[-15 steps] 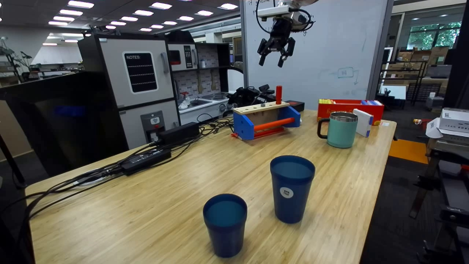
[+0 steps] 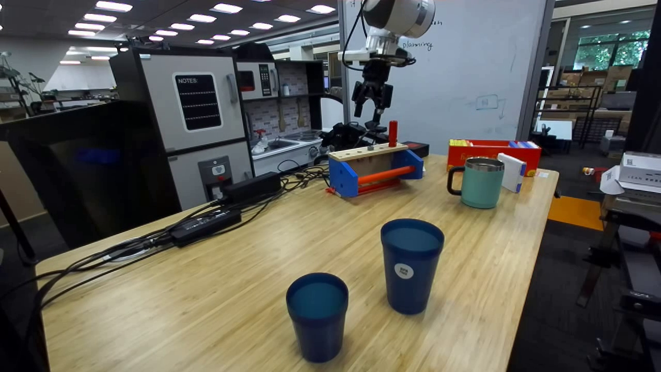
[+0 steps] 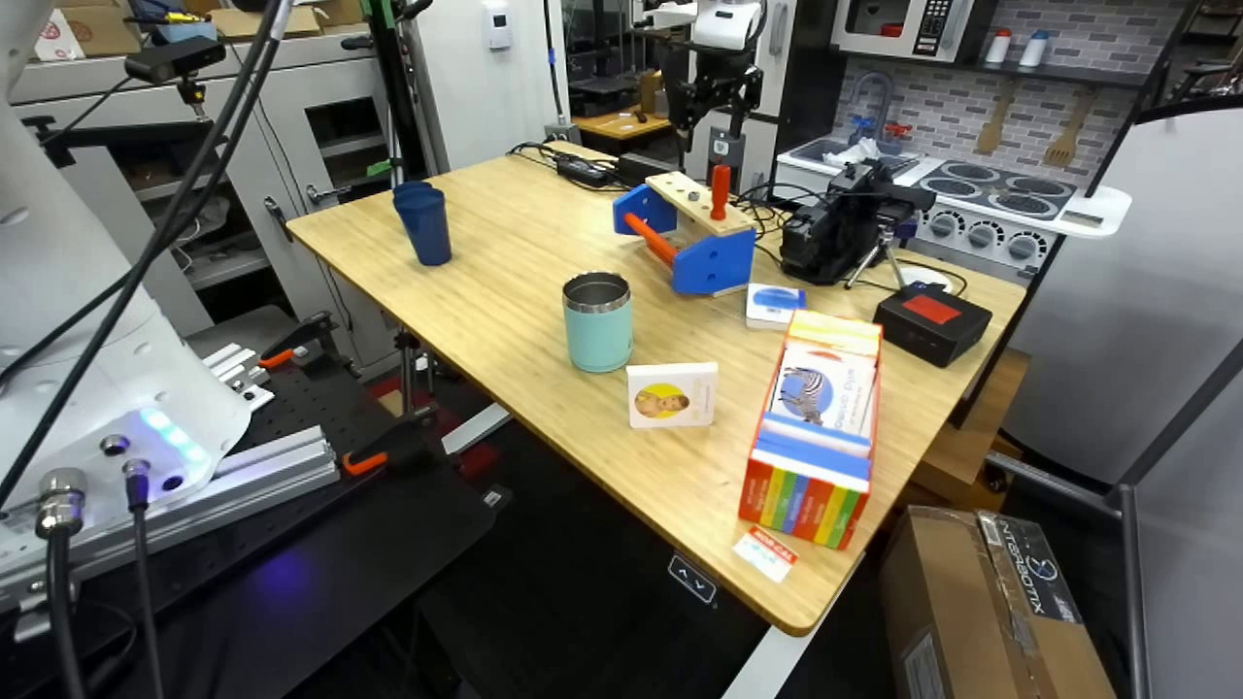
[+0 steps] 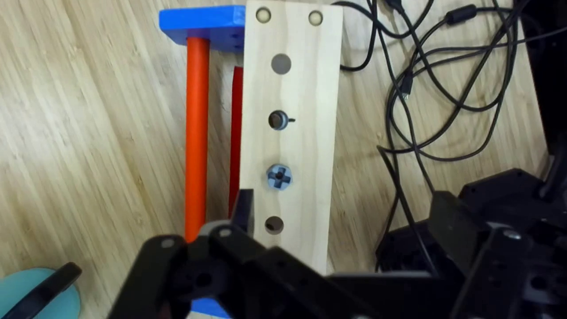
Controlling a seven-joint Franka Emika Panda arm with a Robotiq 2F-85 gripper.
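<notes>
A toy workbench, with a pale wooden top (image 2: pixel 356 154), blue end pieces (image 3: pixel 713 263) and an orange bar (image 4: pixel 196 138), stands on the table. A red peg (image 2: pixel 393 133) rises from one end of its top; the wrist view does not show this peg. In the wrist view a grey cross-head screw (image 4: pixel 279 176) sits in the row of holes. My gripper (image 2: pixel 368 112) hangs above the bench, clear of it, pointing down. Its fingers (image 4: pixel 243 210) are wide apart in the wrist view, with nothing held. The same gripper (image 3: pixel 712 121) appears behind the bench in exterior view 2.
Two blue cups (image 2: pixel 412 266) and a teal mug (image 3: pixel 597 326) stand on the table. A red box of cards (image 3: pixel 812 431) and a small white box (image 3: pixel 672 395) are near one end. Black cables (image 4: pixel 414 106) lie beside the bench. Mid-table is clear.
My gripper has come down and a little to the left in exterior view 1, closer to the bench top, and has turned somewhat. The objects on the table have not moved.
</notes>
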